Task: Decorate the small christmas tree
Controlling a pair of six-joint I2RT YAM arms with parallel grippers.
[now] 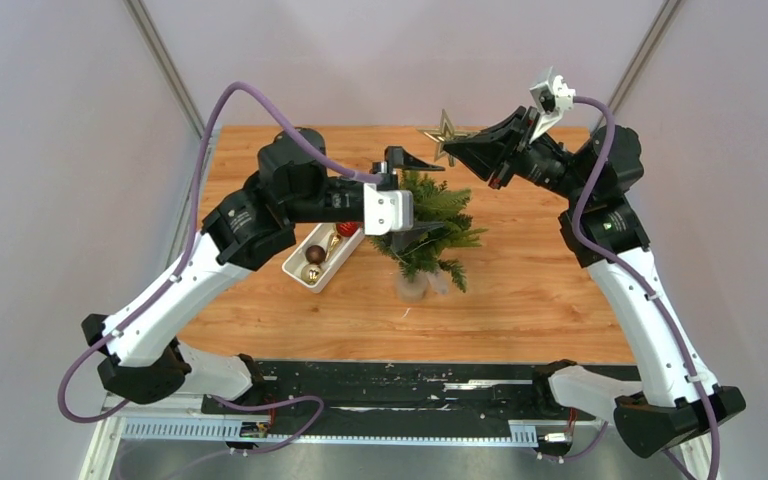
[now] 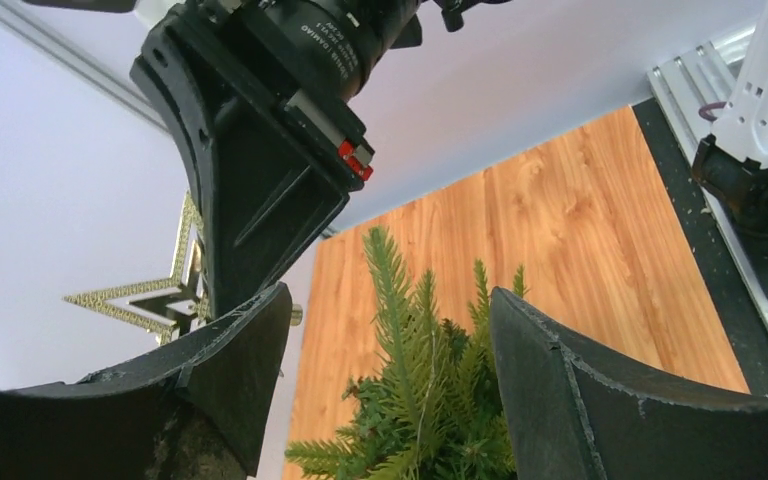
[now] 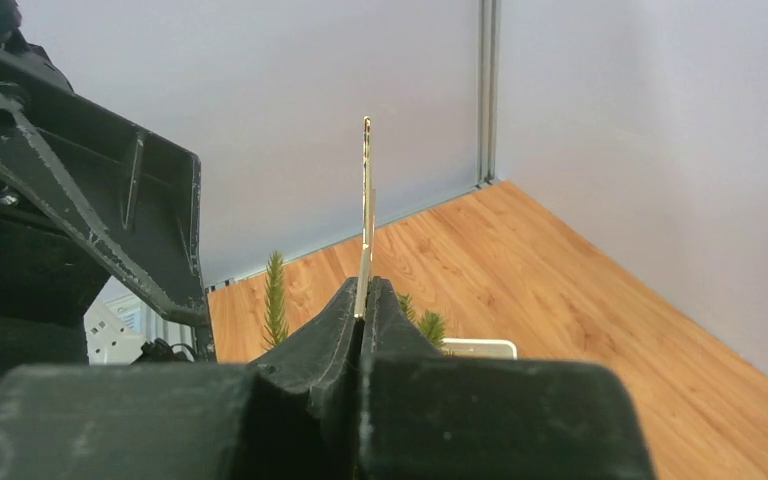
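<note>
The gold star (image 1: 444, 133) stands out from the tips of my right gripper (image 1: 452, 148), which is shut on it. Edge-on in the right wrist view, the star (image 3: 367, 215) rises from between the closed fingertips. My left gripper (image 1: 438, 198) is over the small green tree (image 1: 445, 235), fingers spread and nothing between them. In the left wrist view, the treetop (image 2: 420, 370) shows beyond the gap of the left gripper, and the star (image 2: 150, 300) is to the left, partly behind the right gripper's dark fingers (image 2: 260, 200).
Left of the tree, a white tray (image 1: 302, 283) holds a red ball (image 1: 347, 229), a brown ball (image 1: 315, 254) and a gold ball (image 1: 311, 273). Wooden table (image 1: 550, 290) lies bare on the right. Both arms are close together above the tree.
</note>
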